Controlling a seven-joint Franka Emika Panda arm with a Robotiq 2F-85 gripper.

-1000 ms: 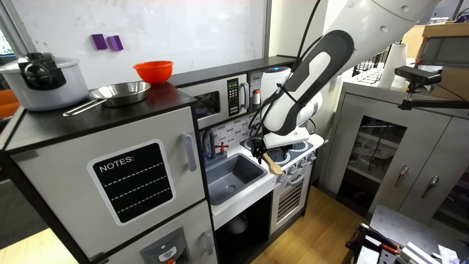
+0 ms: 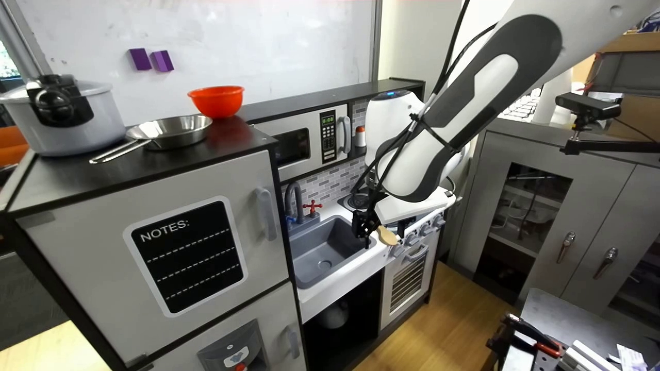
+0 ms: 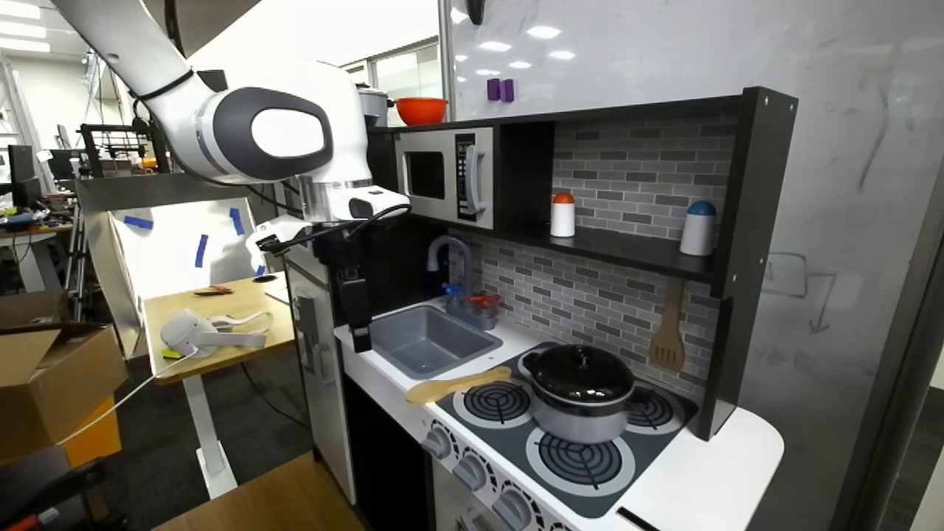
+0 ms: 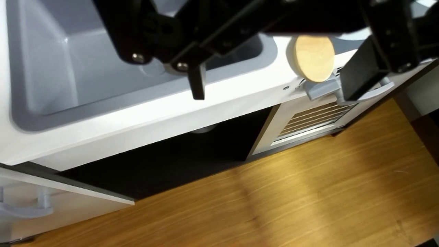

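Note:
My gripper is open, its two dark fingers spread wide over the counter's front edge, with nothing held. Between them in the wrist view, lower down, shows the round end of a wooden spoon [image 4: 315, 58]. That spoon [image 3: 458, 385] lies across the counter by the stove, one end over a burner and the other near the front edge. In exterior view 2 the gripper [image 3: 361, 338] hangs by the front of the grey sink [image 3: 422, 341], apart from the spoon.
A lidded pot [image 3: 580, 398] stands on the stove. A wooden spatula [image 3: 668, 341] hangs on the tiled wall. The shelf bears a red-topped shaker [image 3: 563, 217] and a blue-topped one [image 3: 698, 230]. A faucet [image 2: 298, 201] rises behind the empty sink. White counter right of the stove is clear.
In exterior view 1 the arm has shifted right and toward the front. It now hides part of the spoon, which has not visibly moved.

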